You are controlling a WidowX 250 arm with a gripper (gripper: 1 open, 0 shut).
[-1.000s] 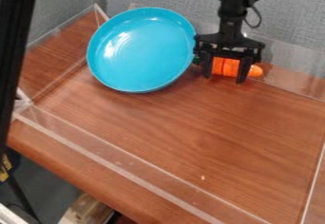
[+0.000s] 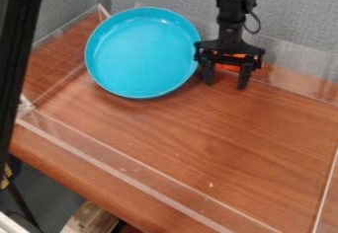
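The black gripper (image 2: 226,74) is low at the back of the table, just right of the blue plate (image 2: 140,51). An orange object (image 2: 232,65) sits behind and between its fingers, mostly hidden by them. I cannot tell whether the fingers grip it.
The wooden table (image 2: 199,158) is clear across the middle and front. Clear plastic strips run along its edges, and a grey wall (image 2: 284,10) stands close behind. A dark vertical post (image 2: 20,39) crosses the left of the view.
The gripper has shifted slightly left and down toward the plate. The plate has moved a little left, and less of the orange object shows.
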